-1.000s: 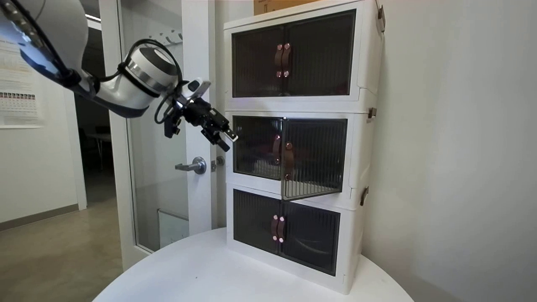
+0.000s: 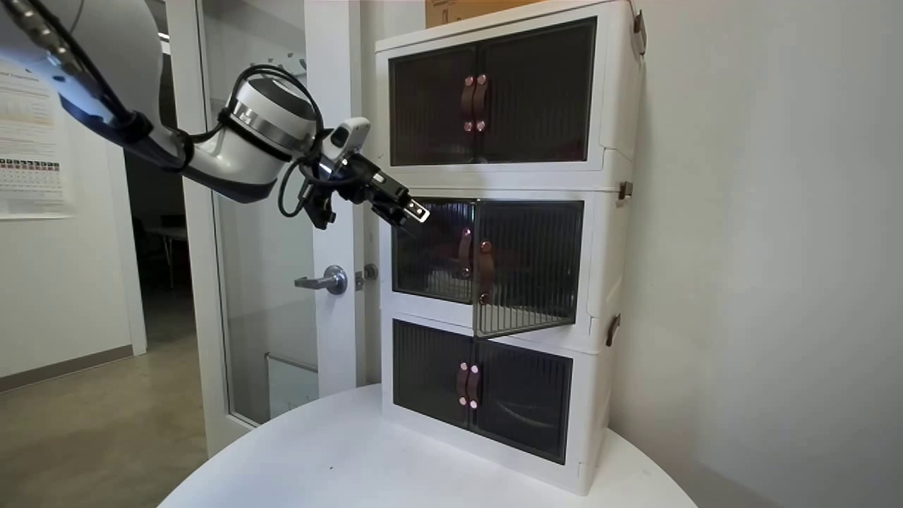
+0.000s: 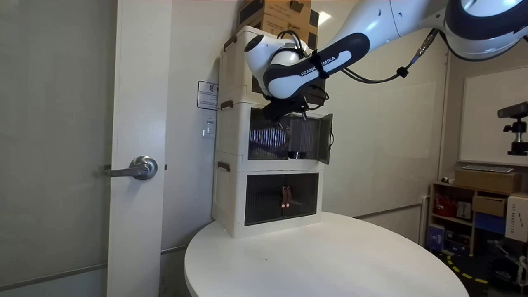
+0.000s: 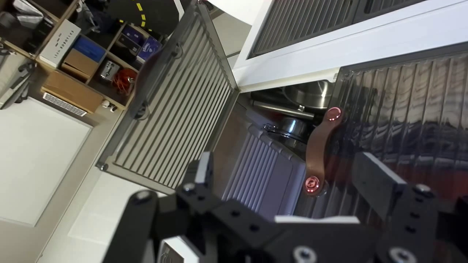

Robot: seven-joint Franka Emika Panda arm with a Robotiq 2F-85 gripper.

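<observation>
A white cabinet (image 2: pixel 499 179) of three stacked units stands on the round table. On its middle unit, the right door (image 2: pixel 529 267) is swung outward, while the left door (image 2: pixel 429 251) is closed. My gripper (image 2: pixel 404 221) hangs in front of that left door, apart from it. In the wrist view the gripper is open, its two fingers wide apart with empty space between. Beyond them shows the left door's brown leather handle (image 4: pixel 316 151), untouched. Inside the open half, metal cookware (image 4: pixel 293 127) and a grey ribbed panel (image 4: pixel 259 171) are visible.
The white table (image 3: pixel 336 257) is bare in front of the cabinet. Cardboard boxes (image 3: pixel 282 20) sit on the cabinet's top. A room door with a lever handle (image 3: pixel 141 168) stands to the side. The swung-out door (image 3: pixel 324 138) juts into the space beside the gripper.
In exterior view 1, my arm and gripper have moved to the right and slightly up, closer to the middle unit. The cabinet doors look the same.
</observation>
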